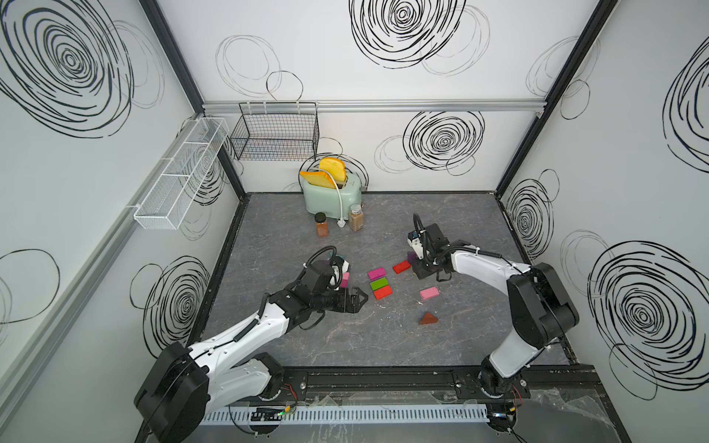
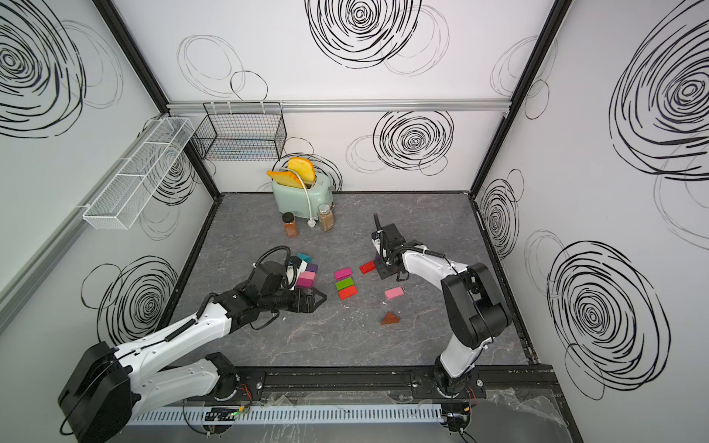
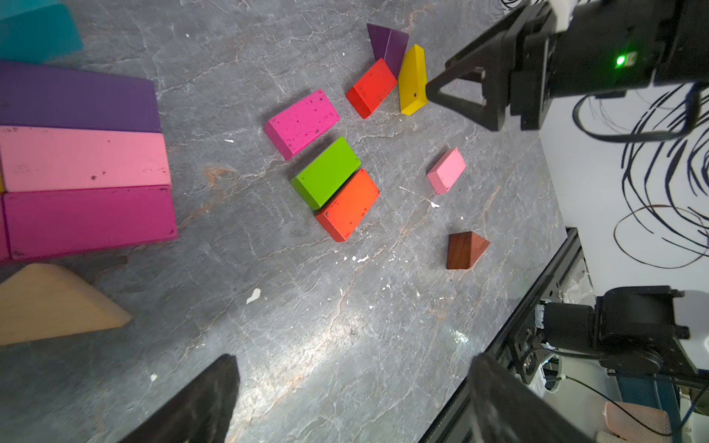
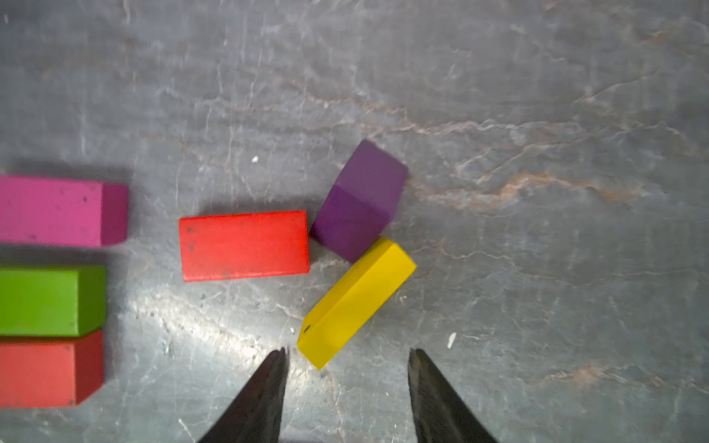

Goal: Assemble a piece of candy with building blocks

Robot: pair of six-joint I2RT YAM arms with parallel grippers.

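Observation:
My right gripper hangs open over a yellow block (image 4: pixel 354 302), which touches a purple piece (image 4: pixel 358 195) beside a red block (image 4: pixel 243 247). My left gripper is open near a cluster of purple (image 3: pixel 77 99), light pink (image 3: pixel 82 158) and magenta (image 3: pixel 88 221) blocks, with a teal piece (image 3: pixel 37 29) and a natural wood triangle (image 3: pixel 59 302). In the middle lie a magenta block (image 3: pixel 301 123), a green one (image 3: pixel 325 171) and an orange-red one (image 3: pixel 347 203); a pink block (image 3: pixel 445 170) and brown wooden piece (image 3: pixel 465 249) lie separately.
A toaster (image 1: pixel 328 199) and two jars, one dark-capped (image 1: pixel 322 229), one light-capped (image 1: pixel 356 220), stand at the back left. Wire baskets (image 1: pixel 273 136) hang on the walls. The front middle and back right of the table are clear.

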